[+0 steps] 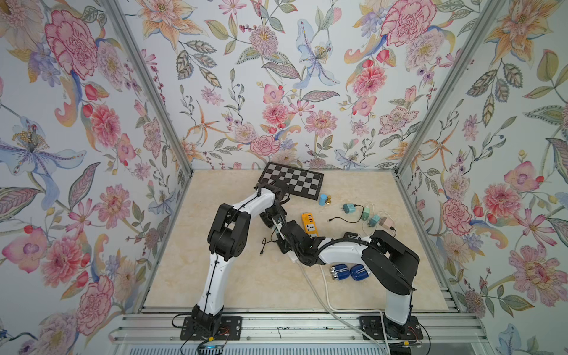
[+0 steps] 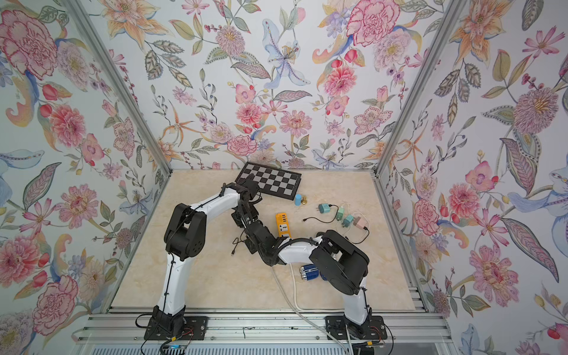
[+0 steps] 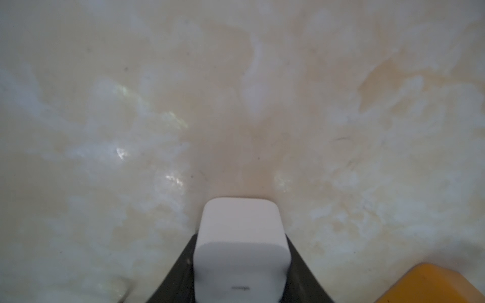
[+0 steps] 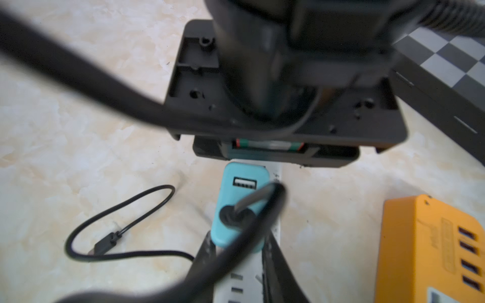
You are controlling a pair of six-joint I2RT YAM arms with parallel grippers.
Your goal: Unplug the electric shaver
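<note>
A teal adapter [image 4: 242,176] with a USB port and a black plug sits on the white power strip [image 4: 237,282] in the right wrist view. From the plug a thick black cable [image 4: 252,232] loops up close to the camera. My right gripper has one finger on each side of the adapter's near end, part open; whether the pads touch it is unclear. In the left wrist view, the strip's white end [image 3: 241,227] lies between the fingers of my left gripper, shut on it. I cannot make out the shaver for certain.
An orange box [image 4: 429,247] stands right of the strip. A thin black cable [image 4: 108,245] lies at its left. The checkered board [image 1: 291,180] is behind; several adapters [image 1: 372,220] and two blue objects [image 1: 349,272] are at the right. Table space at the left is free.
</note>
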